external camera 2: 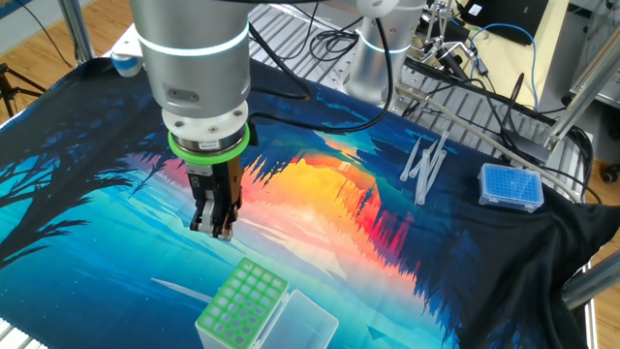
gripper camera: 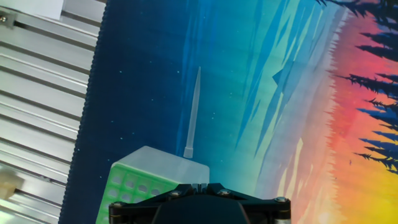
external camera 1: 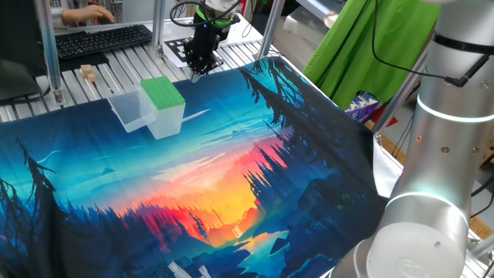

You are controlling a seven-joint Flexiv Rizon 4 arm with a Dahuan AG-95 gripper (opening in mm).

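A clear box with a green perforated rack top stands on the printed cloth, its clear lid hinged open to one side. Beside it one slender translucent pipette tip lies flat, its wide end close to the box wall. My gripper hangs above the cloth, apart from the tip. In the wrist view its fingers meet at the bottom centre, shut, and nothing shows between them. Exterior view 2 has the gripper over the cloth, beyond the green rack. Several more pale tips lie loosely grouped across the cloth.
A blue-topped rack box sits near the cloth's edge. Beyond the cloth, on the slatted metal table, are a small wooden block and a keyboard with a person's hand. The middle of the cloth is clear.
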